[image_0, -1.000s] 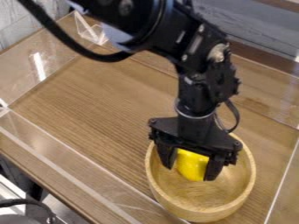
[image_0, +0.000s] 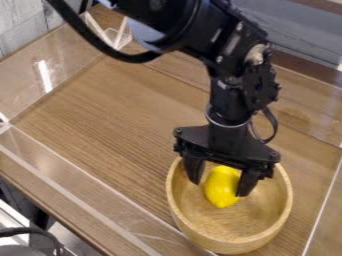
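Note:
My black gripper (image_0: 222, 170) hangs over a tan round bowl (image_0: 198, 222), its fingers spread open above and around a yellow object (image_0: 222, 192) lying in the bowl. The fingertips reach down inside the bowl's rim; I cannot tell whether they touch the yellow object.
A wide wooden surface (image_0: 94, 120) is clear to the left of the bowl, bordered by transparent edging. A pale wall runs along the back right. A dark cable lies at the lower left corner.
My gripper has risen slightly and shifted a little over the bowl, so more of the yellow object shows beneath it.

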